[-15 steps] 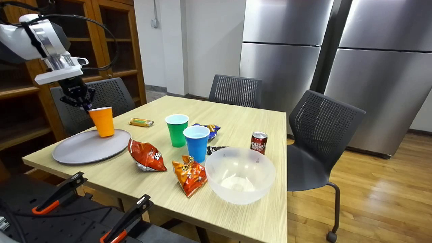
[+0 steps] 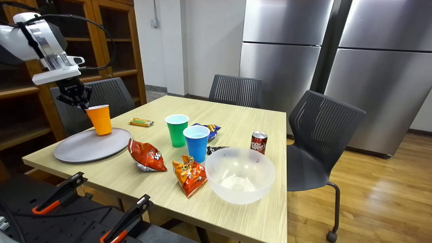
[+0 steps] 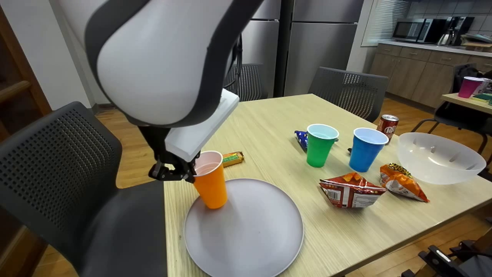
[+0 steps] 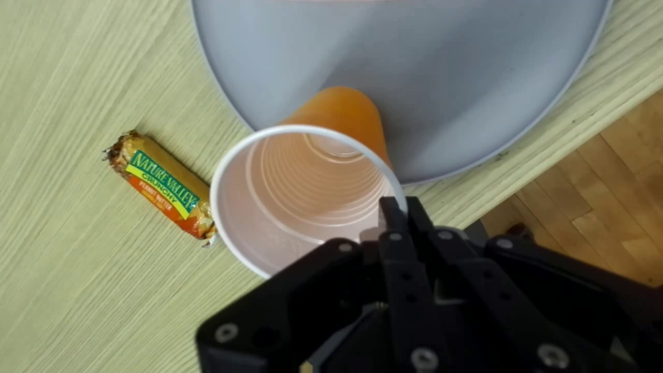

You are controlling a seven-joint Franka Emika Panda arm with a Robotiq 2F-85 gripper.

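An orange cup (image 3: pixel 212 187) with a white inside stands slightly tilted over the grey plate (image 3: pixel 258 231), at the plate's edge by the chair; whether its base touches the plate I cannot tell. In the wrist view the mouth of the orange cup (image 4: pixel 298 192) faces the camera, and it looks empty. My gripper is shut on the rim of this cup, one finger inside the wall and one outside. In exterior view 1 the gripper (image 2: pixel 83 106) is at the cup's upper left.
A granola bar (image 4: pixel 162 185) lies beside the plate. Farther along stand a green cup (image 2: pixel 177 131), a blue cup (image 2: pixel 196 145), a clear bowl (image 2: pixel 239 178) and a soda can (image 2: pixel 259 142). Red (image 2: pixel 145 156) and orange (image 2: pixel 189 176) snack bags lie near the front edge.
My gripper and the orange cup have shifted slightly left and up in exterior view 1. The plate has moved a touch to the right and up; everything else looks still.
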